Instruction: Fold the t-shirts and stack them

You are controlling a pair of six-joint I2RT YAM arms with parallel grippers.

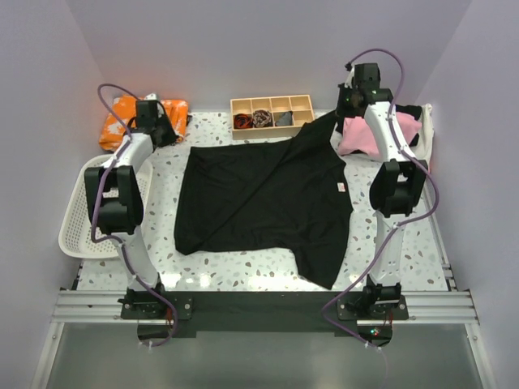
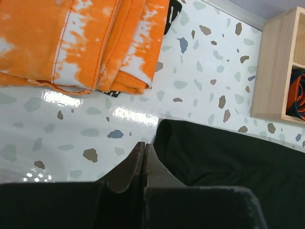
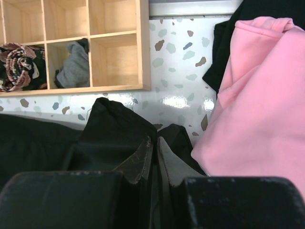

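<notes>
A black T-shirt (image 1: 251,194) lies spread across the middle of the table, its far right part lifted. My right gripper is shut on that raised black cloth, which in the right wrist view rises to its fingertips. My left gripper is shut with nothing between its fingers. In the left wrist view the shirt's back left corner (image 2: 167,136) lies folded on the table, outside and beyond those fingertips. From above, the left gripper (image 1: 175,139) hangs to the left of that corner, near the orange cloth.
Folded orange and white shirts (image 1: 122,121) lie at the back left. A white basket (image 1: 71,219) stands below the left arm. At the back is a wooden divided box (image 1: 241,106) with rolled cloths; pink cloth (image 1: 353,138) lies at the right. Bare table shows in front.
</notes>
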